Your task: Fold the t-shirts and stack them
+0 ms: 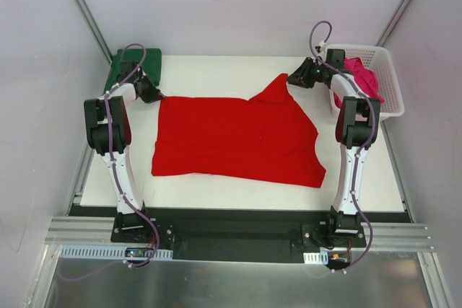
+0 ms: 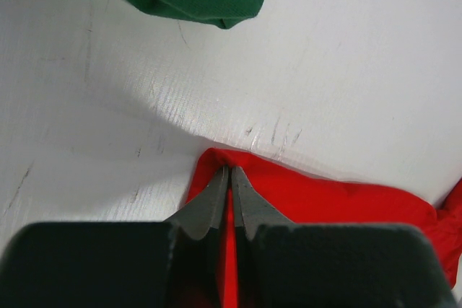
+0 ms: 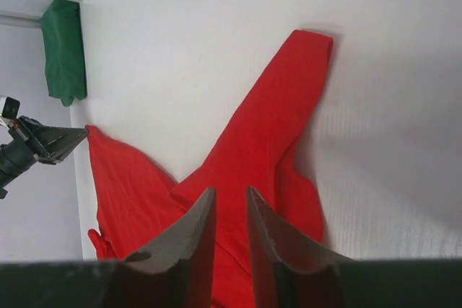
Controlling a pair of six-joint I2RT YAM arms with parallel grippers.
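A red t-shirt (image 1: 231, 135) lies spread across the white table, its upper right part folded into a point (image 3: 296, 70). My left gripper (image 1: 160, 96) is shut at the shirt's upper left corner, where red cloth (image 2: 289, 200) lies at its fingertips (image 2: 242, 177); whether cloth is between them I cannot tell. My right gripper is part open over the right part of the shirt, just right of the raised point in the top view, with nothing visibly held.
A folded green cloth (image 1: 115, 66) lies at the back left. A white basket (image 1: 386, 84) with pink cloth (image 1: 361, 77) stands at the back right. The table (image 1: 209, 73) is clear along the back middle.
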